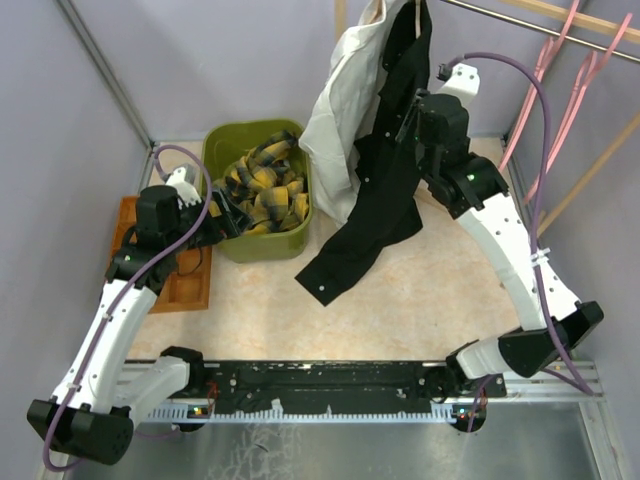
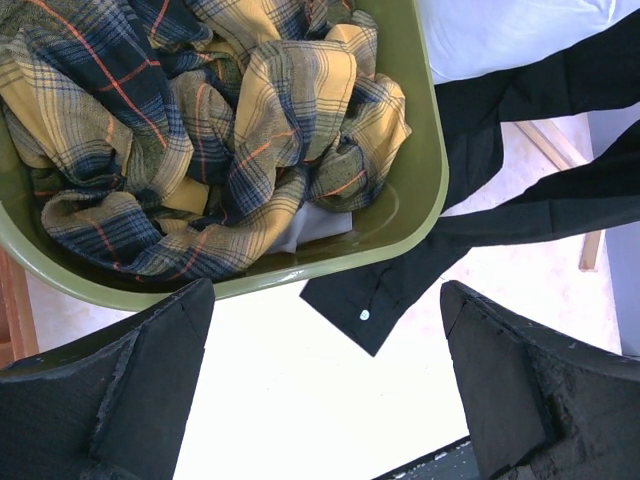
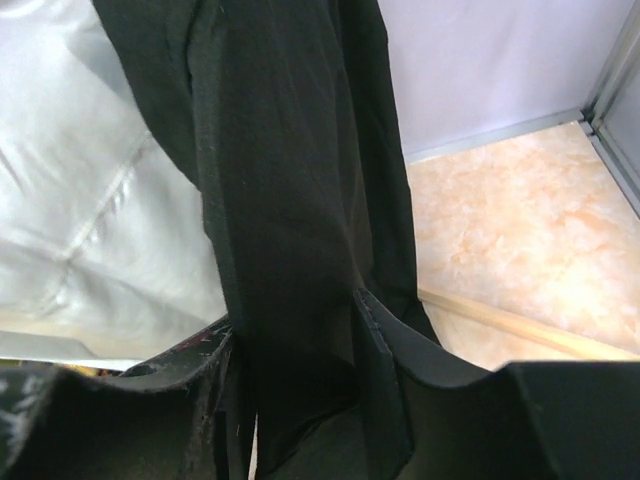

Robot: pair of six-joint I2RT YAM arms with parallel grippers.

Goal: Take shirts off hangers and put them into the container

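A black shirt [image 1: 375,190] hangs from the top edge of the top view, its lower end trailing over the floor. A thin tan piece [image 1: 418,20], possibly its hanger, shows at the top; the hook is out of view. My right gripper [image 1: 408,116] is at the shirt's right side. In the right wrist view, bunched black cloth [image 3: 295,270] runs between its partly parted fingers; whether they grip it is unclear. My left gripper [image 1: 240,214] stands open at the green bin's left side, nothing between its fingers; the shirt's lower end [image 2: 370,300] lies beyond them.
The green bin [image 1: 262,247] contains a yellow and dark plaid cloth [image 1: 265,190]. A white garment [image 1: 335,110] hangs left of the shirt. Pink hangers [image 1: 575,90] hang at the right on a metal rod [image 1: 545,28]. A wooden tray [image 1: 185,290] lies left; the front floor is clear.
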